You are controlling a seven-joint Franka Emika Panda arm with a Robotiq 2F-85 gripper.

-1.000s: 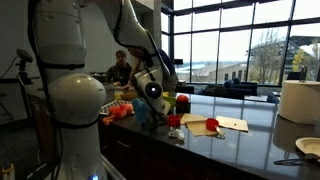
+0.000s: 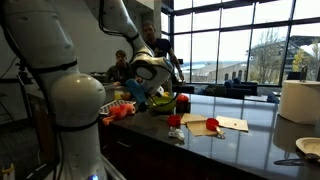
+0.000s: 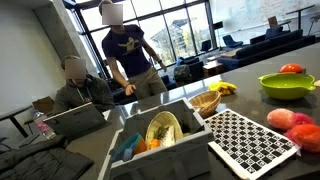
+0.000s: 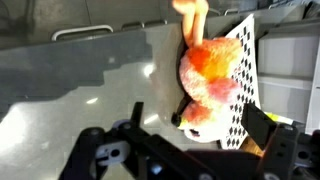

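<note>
In the wrist view my gripper stands open, its dark fingers spread wide with nothing held between them. Ahead of it lies a fluffy orange and pinkish plush toy (image 4: pixel 208 75), with its slim orange legs (image 4: pixel 196 18) at the far end. In exterior view 2, a reddish plush toy (image 3: pixel 281 118) rests by a black-and-white checkered mat (image 3: pixel 245 140). A grey bin (image 3: pixel 190 157) beside the mat contains several items. From exterior view 1, my gripper (image 2: pixel 143 97) appears above the left part of the counter; its fingertips are hard to make out.
A green bowl (image 3: pixel 287 88), yellow bananas (image 3: pixel 217 88) and a wicker basket (image 3: pixel 206 103) stand around the mat. Red cups (image 2: pixel 212 125) and brown paper (image 2: pixel 198 129) lie on the counter, beside a white sheet (image 2: pixel 233 124). Two people are behind it. The counter's back right holds a large cream-coloured container.
My arm's wrist has risen and tilted over the last second, lifting the gripper somewhat. The cups and paper on the counter have stayed in place.
</note>
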